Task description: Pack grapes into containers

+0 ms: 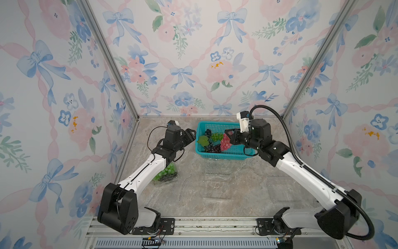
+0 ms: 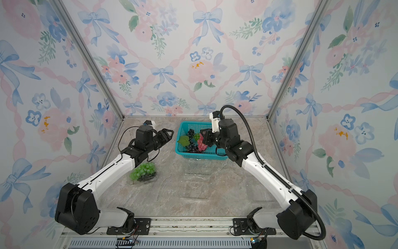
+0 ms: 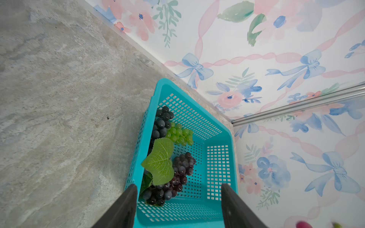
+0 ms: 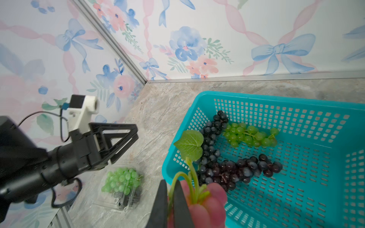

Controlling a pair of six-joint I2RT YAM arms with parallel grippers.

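Observation:
A turquoise basket (image 4: 319, 152) holds dark grapes (image 4: 249, 169), green grapes (image 4: 251, 136) and a leaf (image 3: 159, 161). My right gripper is shut on the stem of a pink bunch (image 4: 209, 209), lifted at the basket's front. My left gripper, fingers apart and empty, points toward the basket from its left side. A clear container (image 2: 143, 172) with green and dark grapes stands at the left, below the left arm.
Empty clear containers (image 2: 194, 188) lie in front of the basket, and another (image 2: 259, 191) at the right front. The back wall borders the table behind the basket.

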